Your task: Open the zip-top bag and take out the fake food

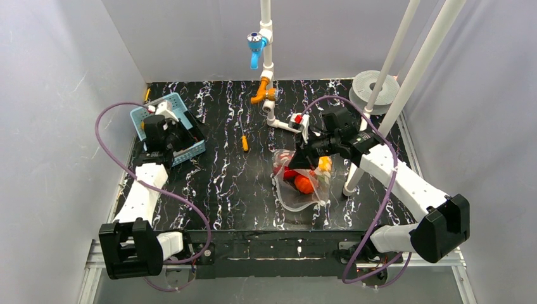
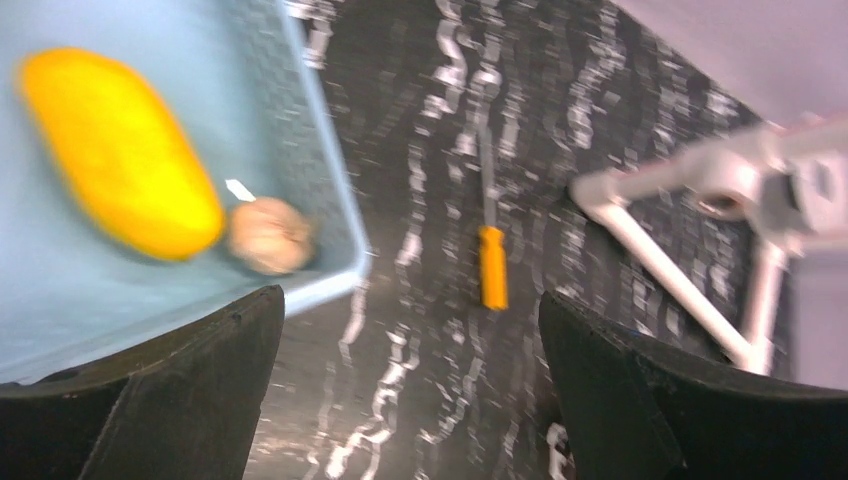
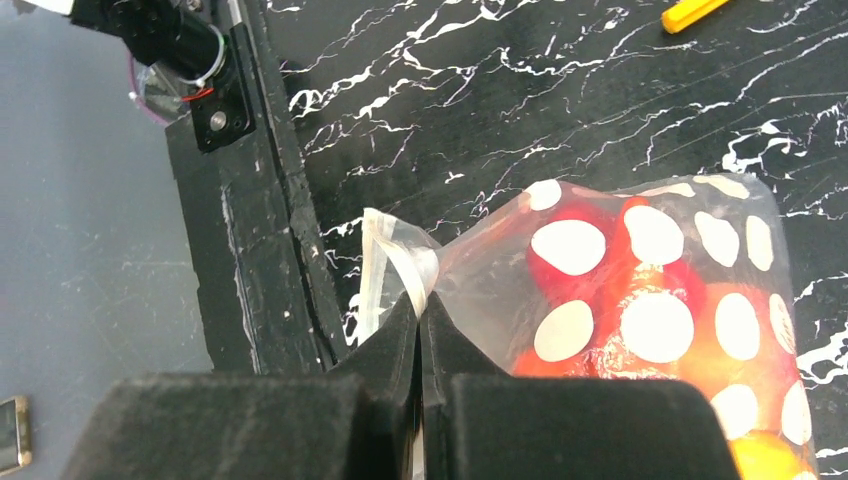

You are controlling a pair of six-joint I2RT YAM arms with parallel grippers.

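The clear bag [image 1: 294, 201] with white dots lies at the right of the table, its mouth facing the front edge. Inside it are an orange-red round food [image 1: 304, 183], a red piece [image 1: 290, 173] and a yellow piece [image 1: 325, 164]. My right gripper is shut on the bag's edge, with the film [image 3: 400, 262] pinched between its fingertips. Over the blue basket [image 1: 197, 149] at the left, my left gripper stands wide open and empty. A yellow food [image 2: 125, 150] and a small brownish piece [image 2: 268, 235] lie in the basket, blurred in the left wrist view.
An orange-handled screwdriver [image 1: 245, 144] lies between basket and bag. White pipes with a blue valve [image 1: 255, 47] and an orange one [image 1: 261, 92] stand behind. A white spool [image 1: 373, 88] sits at the back right. The front middle of the table is clear.
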